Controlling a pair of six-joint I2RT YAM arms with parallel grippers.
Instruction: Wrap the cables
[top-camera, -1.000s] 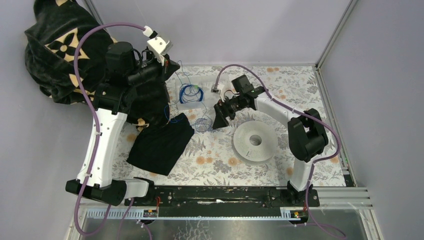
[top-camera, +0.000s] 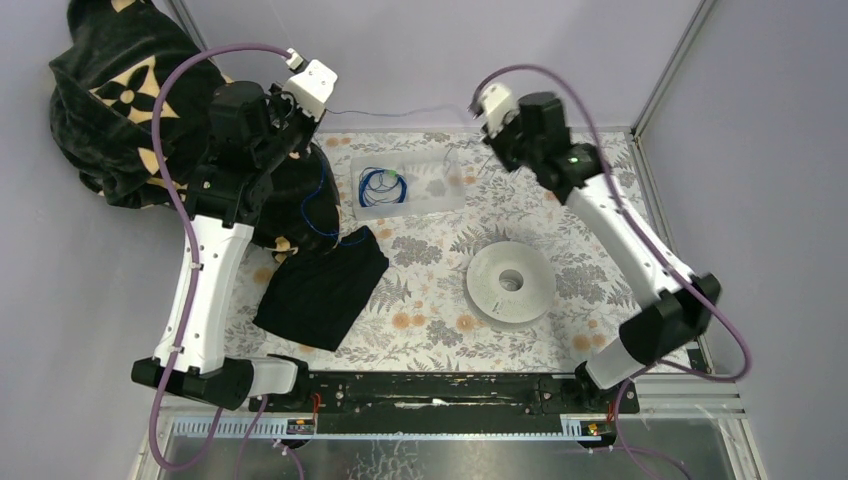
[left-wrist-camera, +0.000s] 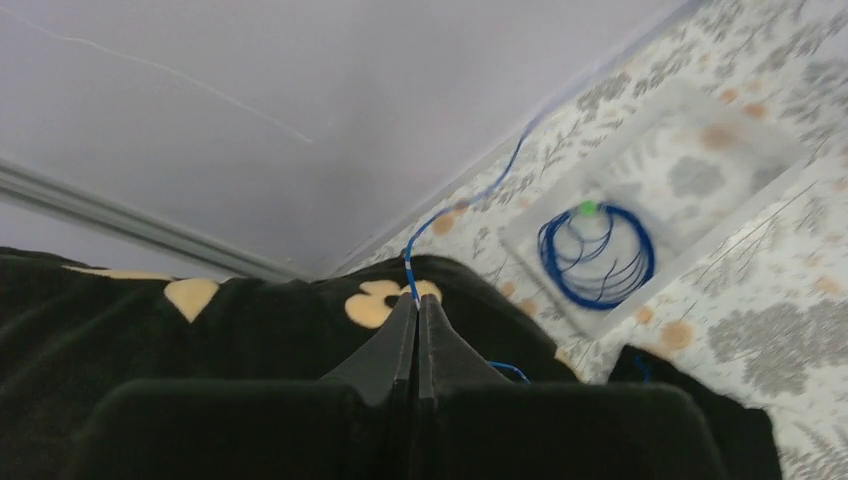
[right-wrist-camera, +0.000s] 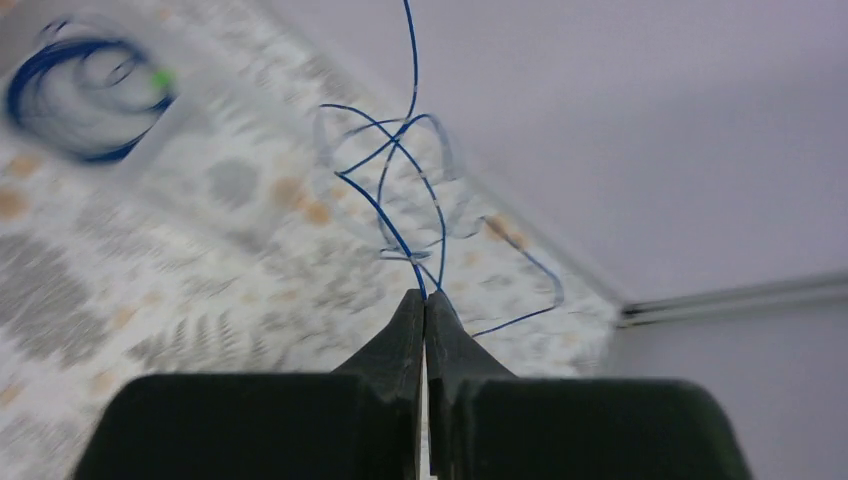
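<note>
A blue cable (top-camera: 392, 114) stretches between my two grippers across the back of the table. My left gripper, at the back left, is shut on this cable, which runs up from the fingertips and shows again behind them. The right gripper is raised at the back right and shut on the cable too; a loose tangle of loops (right-wrist-camera: 400, 150) hangs blurred by its tips. In the clear tray (top-camera: 445, 200) between the arms lies a coil of blue cable (top-camera: 383, 187) with a green tie.
A white round disc (top-camera: 512, 265) with a center hole stands right of the middle. A black cloth (top-camera: 325, 290) lies at front left, and a dark patterned blanket (top-camera: 110, 130) fills the back left. Bare table shows around the disc.
The right gripper has risen from mid-table to the back right, carrying the cable with it. My left gripper has swung slightly left, and the cable is now drawn out.
</note>
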